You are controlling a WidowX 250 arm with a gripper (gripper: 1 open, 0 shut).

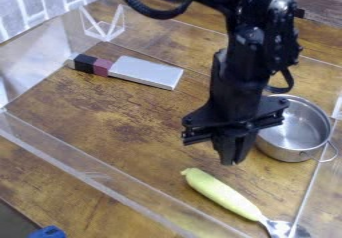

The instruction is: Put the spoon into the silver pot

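Observation:
The spoon appears to be the long item with a pale yellow-green handle (pixel 221 194) and a silvery end, lying at the bottom right near the clear wall. It slants down to the right, and its far end is partly cut off by the frame. The silver pot (pixel 299 132) stands upright at the right, its left side hidden behind the arm. My black gripper (pixel 233 154) points down between the two, above the handle and left of the pot, apart from the spoon. Its fingertips look close together; the dark shapes blur, and nothing is visibly held.
A grey-white block-like item (pixel 147 72) with a dark, reddish end lies at the upper left. A clear V-shaped stand (pixel 103 24) is behind it. Clear walls border the wooden surface (pixel 114 132), whose middle left is free. Something blue (pixel 48 232) shows at the bottom left.

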